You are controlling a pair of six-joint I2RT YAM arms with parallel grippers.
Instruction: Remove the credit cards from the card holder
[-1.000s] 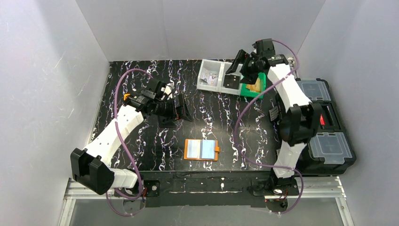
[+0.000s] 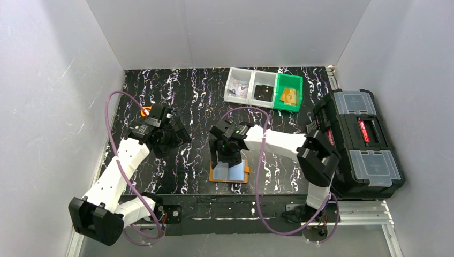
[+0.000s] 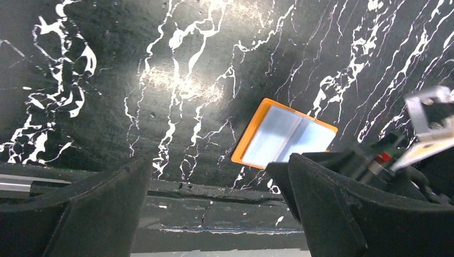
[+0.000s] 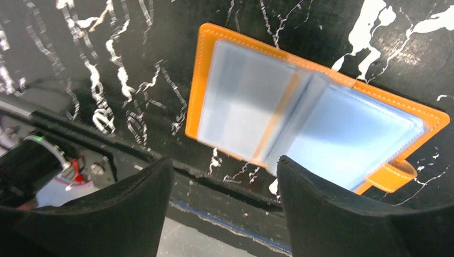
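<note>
An orange card holder (image 2: 247,177) lies spread flat on the black marbled table, close to its front edge. Its two halves have clear sleeves; the left sleeve (image 4: 243,96) looks whitish with an orange strip, the right one (image 4: 350,134) pale blue. Over the holder's far edge hovers my right gripper (image 2: 222,161), fingers apart and nothing between them; in the right wrist view its fingers (image 4: 316,203) frame the holder's near side. My left gripper (image 2: 174,143) is open and empty above the table's left part, with the holder (image 3: 251,128) to its right in the left wrist view.
At the back, white bins (image 2: 231,99) and a green bin (image 2: 297,108) hold several small items. A black toolbox (image 2: 353,184) stands at the right, an orange tape-like object (image 2: 144,111) behind the left arm. The table between the two grippers is clear.
The right gripper has swung from the green bin at the back down to the card holder. The left gripper has drawn back leftward. The holder has not moved.
</note>
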